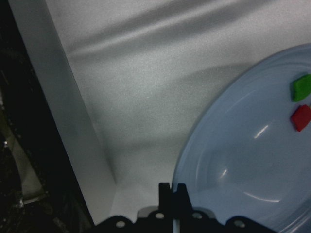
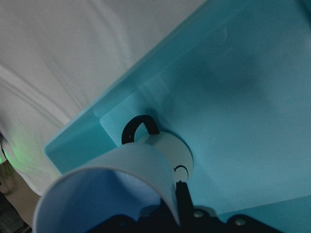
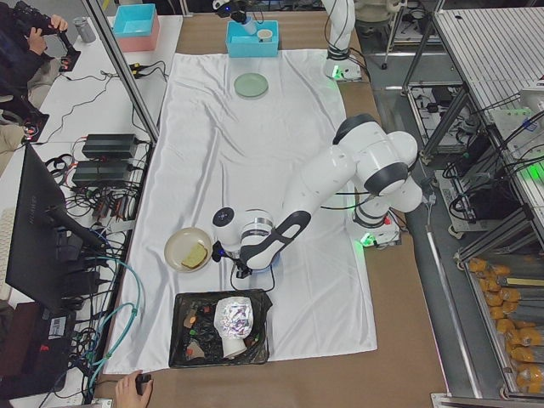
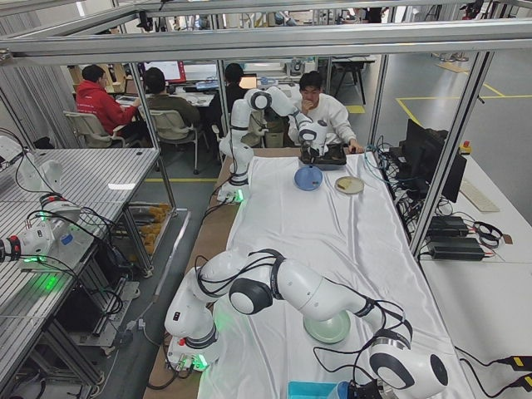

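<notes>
My left gripper is shut on the rim of a blue plate (image 4: 307, 177), held tilted beside the black tray (image 3: 178, 331). On the plate are a green piece (image 1: 301, 88) and a red piece (image 1: 301, 117). My right gripper is shut on the wall of a light blue cup (image 2: 107, 189), held above the cyan bin (image 2: 233, 121), where a white mug (image 2: 167, 153) with a black handle lies.
A beige plate (image 3: 183, 248) with a yellow slice is left of the left gripper. A green plate (image 3: 251, 85) stands near the bin. The middle of the white cloth is clear. A person's hand is at the near table edge.
</notes>
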